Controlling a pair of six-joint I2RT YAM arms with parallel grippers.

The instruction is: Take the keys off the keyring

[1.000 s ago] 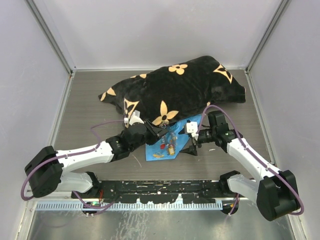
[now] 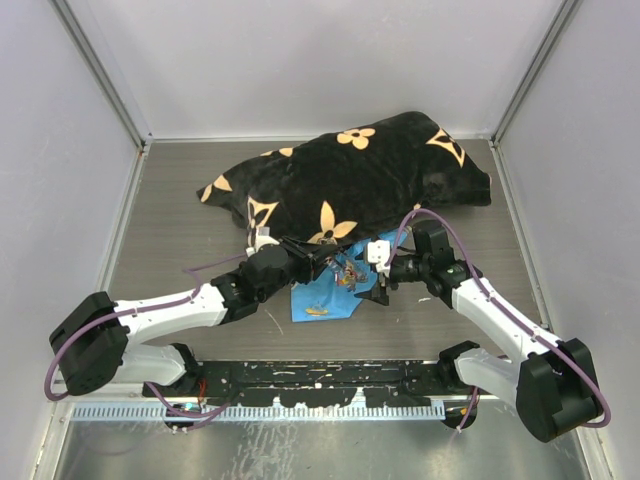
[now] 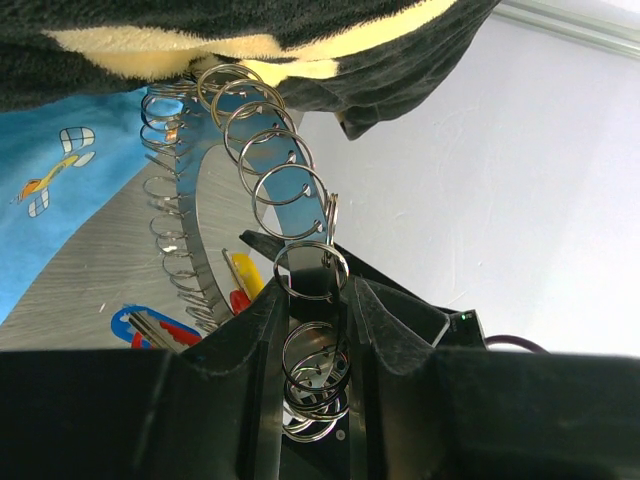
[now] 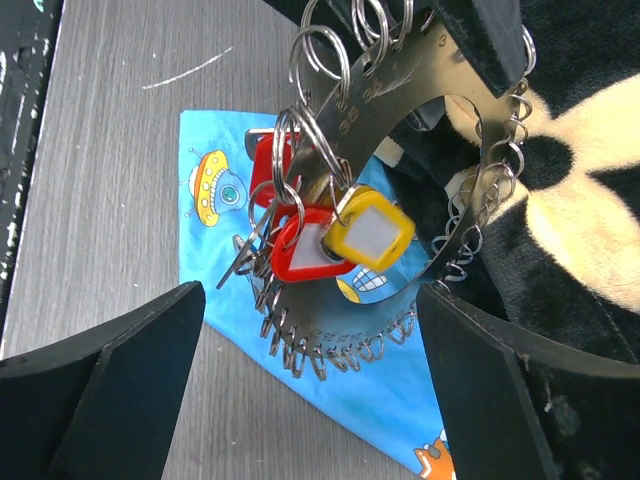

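My left gripper is shut on the keyring [image 3: 200, 240], a curved metal plate lined with many small rings, held in the air over the blue cloth. Keys with red and yellow heads hang on its rings; in the right wrist view a yellow key [image 4: 370, 235] and a red key [image 4: 305, 255] overlap inside the curve, with another red one behind. My right gripper is open just in front of the keyring and keys, nothing between its fingers.
A black blanket with tan flowers [image 2: 340, 170] covers the back of the table. The blue cloth [image 2: 318, 308] lies beneath the grippers. Bare wood [image 2: 170, 230] shows to the left.
The keyring and its keys have swung and turned between my grippers, the yellow key shifting rightward and up in the top view. Both arms have moved only slightly.
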